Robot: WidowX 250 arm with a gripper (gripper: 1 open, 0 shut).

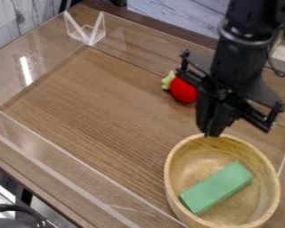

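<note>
A green rectangular block (215, 184) lies tilted in a round yellow bowl (181, 163) at the bottom right. My black gripper (220, 121) hangs above the bowl's back rim in the upper right; whether its fingers are open or shut is unclear. A red tomato-like object (181, 87) with a green top sits on the table behind the gripper, partly hidden by it.
The wooden table (85, 125) is clear across the left and middle. A clear wire-like holder (85, 27) stands at the back left. Dark cables lie past the near left edge.
</note>
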